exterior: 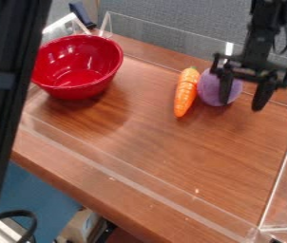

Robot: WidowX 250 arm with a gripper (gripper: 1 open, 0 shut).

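My black gripper [241, 87] is at the upper right, blurred, its fingers spread apart just in front of and over a purple round object [211, 89], which it partly hides. An orange carrot [185, 93] lies on the wooden table just left of the purple object. A red bowl [70, 71] sits at the back left. Whether anything is between the fingers is hard to tell.
The wooden surface [159, 161] is clear across the middle and front. Clear low walls border it, with a grey backdrop behind and a dark post along the left side of the view.
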